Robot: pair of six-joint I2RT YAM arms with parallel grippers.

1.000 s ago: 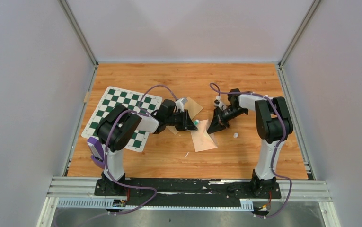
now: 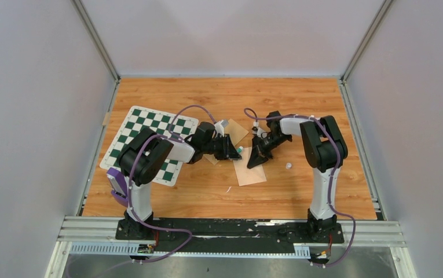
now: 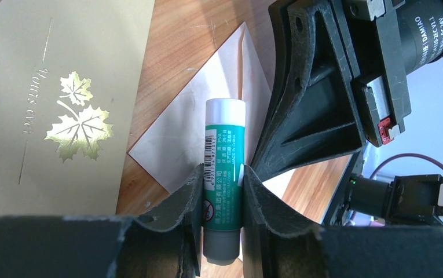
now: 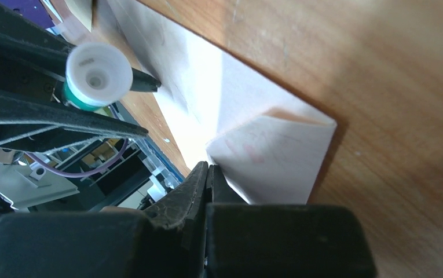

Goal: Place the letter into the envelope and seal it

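Note:
My left gripper is shut around a green glue stick [image 3: 224, 168] with a white end, held above the pale envelope [image 3: 169, 133]. In the top view this envelope [image 2: 251, 175] lies between the two arms. My right gripper is shut, with nothing showing between its fingers, and its tips are down at the envelope's folded paper flap [image 4: 271, 156]. The flap's edge stands slightly raised beside them. Whether the tips press on the paper I cannot tell. No letter can be made out inside the envelope.
A tan card with gold maple leaves [image 3: 80, 124] lies left of the envelope. A green-and-white checkered board [image 2: 129, 136] fills the table's left side. A small white cap [image 2: 288, 165] lies to the right, and a thin white scrap [image 2: 229, 189] in front. The back of the table is clear.
My right gripper has moved left over the envelope, and its tips cover more of the paper. The left arm and the glue stick stay where they were.

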